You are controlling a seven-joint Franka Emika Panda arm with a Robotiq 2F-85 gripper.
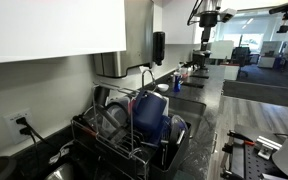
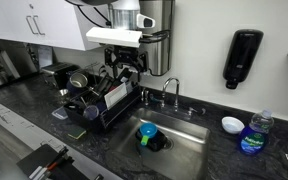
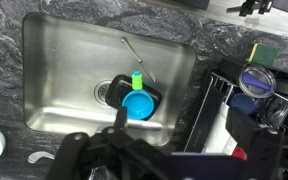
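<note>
My gripper hangs high above the counter, open, with nothing between its fingers. Exterior view 2 has the gripper (image 2: 130, 66) in front of the wall, over the area of the rack and sink. A blue cup or bowl (image 3: 138, 104) rests in the steel sink (image 3: 69, 75), near the drain, with a small green-and-blue item (image 3: 137, 80) beside it. In exterior view 1 the wire dish rack (image 1: 134, 145) holds a large blue item (image 1: 150, 115) and several other dishes.
A white bowl (image 2: 232, 125) and a blue soap bottle (image 2: 254, 135) stand on the counter right of the sink. The faucet (image 2: 177, 92) rises behind the basin. A black dispenser (image 2: 244, 57) is fixed to the wall. White cabinets (image 2: 49, 22) overhang the rack.
</note>
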